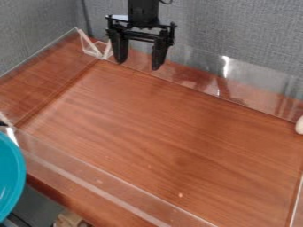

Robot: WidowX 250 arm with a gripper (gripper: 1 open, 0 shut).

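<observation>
My black gripper point(138, 55) hangs high at the back, top centre of the view, its two fingers apart with nothing between them. Below it lies the bare wooden floor point(160, 142) of a clear-walled tray, empty apart from two tiny pale specks.
A clear wall point(225, 78) runs along the back, with a white bracket in the back left corner. A turquoise round object point(7, 177) sits outside at the lower left, and a white object point(299, 125) at the right edge. The middle is clear.
</observation>
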